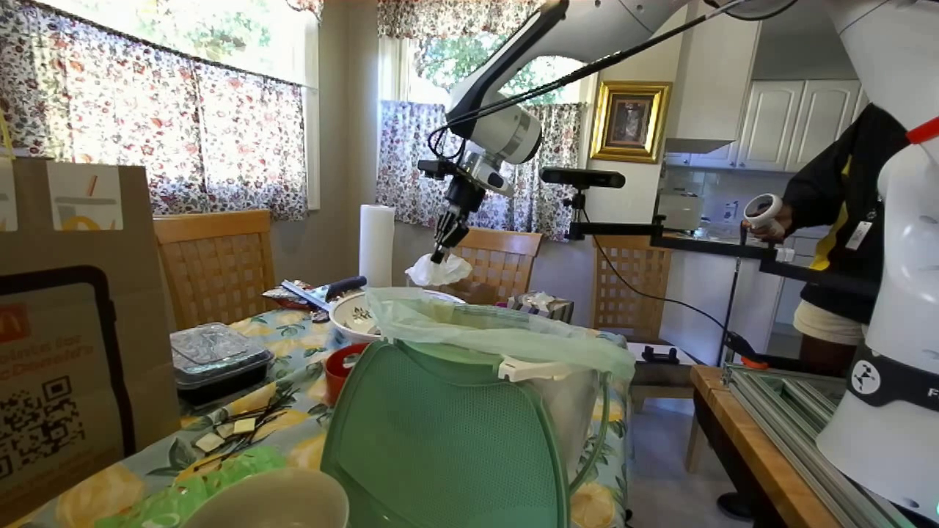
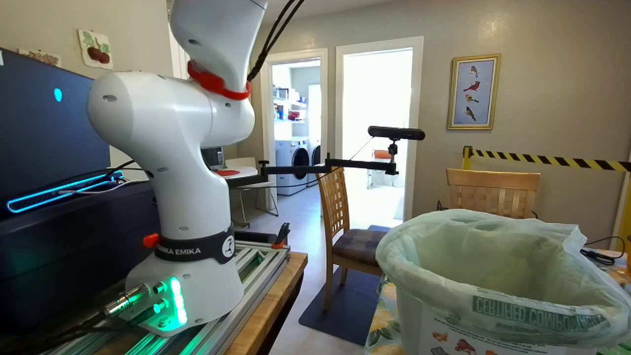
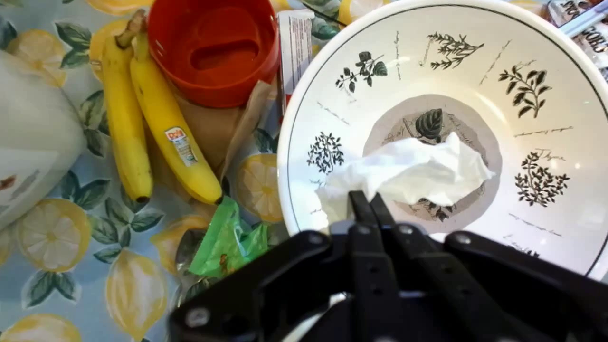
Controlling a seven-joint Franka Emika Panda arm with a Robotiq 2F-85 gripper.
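Observation:
My gripper (image 1: 437,257) is shut on a crumpled white tissue (image 1: 428,272), which hangs from the fingertips above the table. In the wrist view, the tissue (image 3: 416,168) spreads out beyond the closed fingers (image 3: 360,213). Behind it lies a wide white bowl (image 3: 319,85) with dark herb drawings. From outside, the bowl (image 1: 345,327) is partly hidden by the lined bin, and the tissue is held clear above it.
A bin with a pale green liner (image 2: 503,290) stands on the table, its green lid (image 1: 440,431) hanging down. Bananas (image 3: 165,122), a red container (image 3: 213,51) and a green wrapper (image 3: 225,242) lie beside the bowl. A paper towel roll (image 1: 375,245) stands behind.

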